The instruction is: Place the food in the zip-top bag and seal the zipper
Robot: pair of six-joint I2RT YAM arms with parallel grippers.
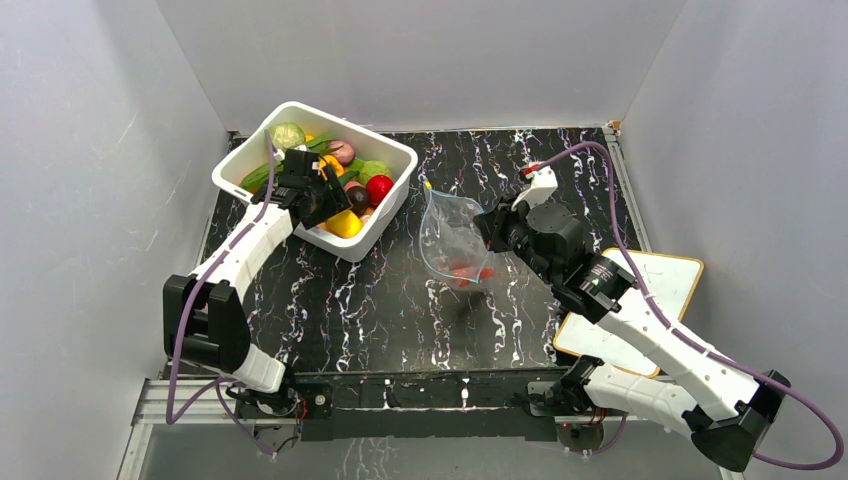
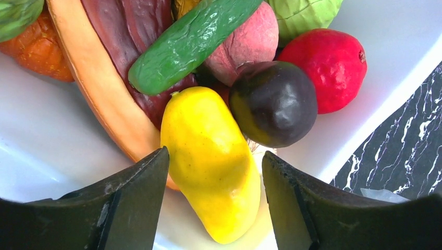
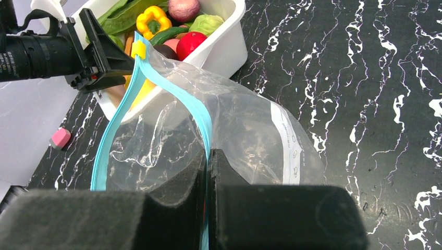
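Observation:
The clear zip top bag (image 1: 450,235) stands with its mouth spread, a red food piece (image 1: 470,272) at its bottom. My right gripper is shut on the bag's blue zip edge (image 3: 180,94); the yellow slider (image 3: 138,49) sits at the far corner. Over the white bin (image 1: 398,218), my left gripper stands part open. Its fingers (image 2: 140,190) straddle a yellow mango-like food (image 2: 208,140), with a narrow gap showing by the right fingertip. Whether the left one touches it, I cannot tell.
Around the yellow food lie a dark purple round food (image 2: 273,104), a red fruit (image 2: 328,70), a green cucumber (image 2: 193,47) and several others. A white board (image 1: 655,290) lies at the right. Dark tabletop (image 1: 370,320) is clear in front of the bin and bag.

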